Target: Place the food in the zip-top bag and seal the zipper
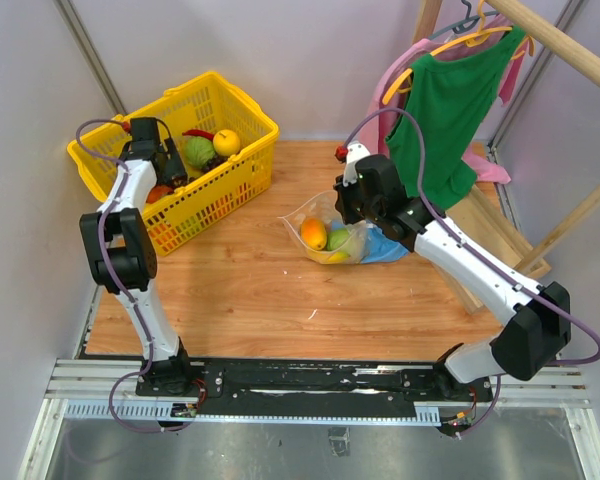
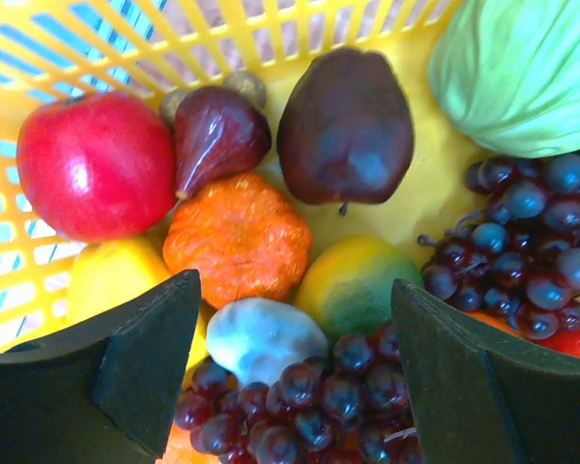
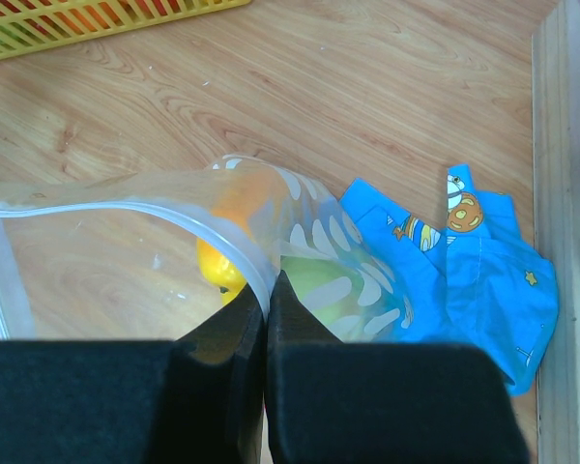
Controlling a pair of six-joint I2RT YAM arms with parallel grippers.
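Note:
My left gripper hangs inside the yellow basket, fingers apart above dark grapes, a pale blue-grey item and a green-yellow fruit. A red apple, fig, dark fruit and cabbage lie around. My right gripper is shut on the zip top bag's upper edge. In the top view the bag holds an orange fruit and a green one, with some yellow.
Blue patterned cloth lies beside the bag. A wooden rack with a green top and pink garments stands at the right. The table is clear in front of the basket and bag.

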